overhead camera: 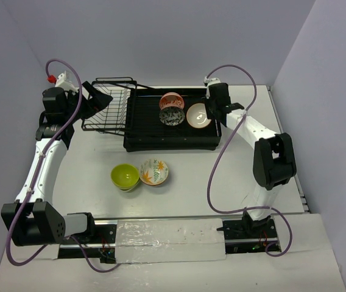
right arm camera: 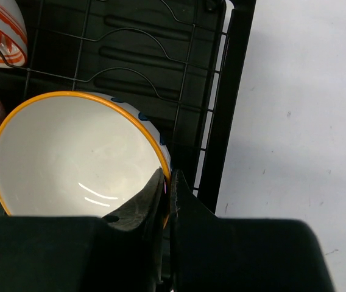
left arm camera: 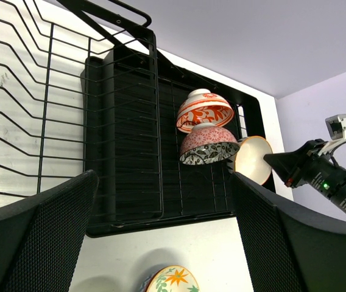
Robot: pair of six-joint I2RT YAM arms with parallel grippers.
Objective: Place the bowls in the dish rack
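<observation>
In the dish rack, my right gripper is shut on the rim of a white bowl with an orange edge, held tilted at the rack's right side, beside an orange-patterned bowl and a pink-and-black patterned bowl, both resting tilted in the rack. My left gripper stands open and empty over the wire shelf at the rack's left. On the counter in front sit a green bowl and a leaf-patterned bowl.
The wire shelf juts out left of the black tray and is empty. The counter right of the rack is clear, as is much of the front counter. Walls close in at the back and sides.
</observation>
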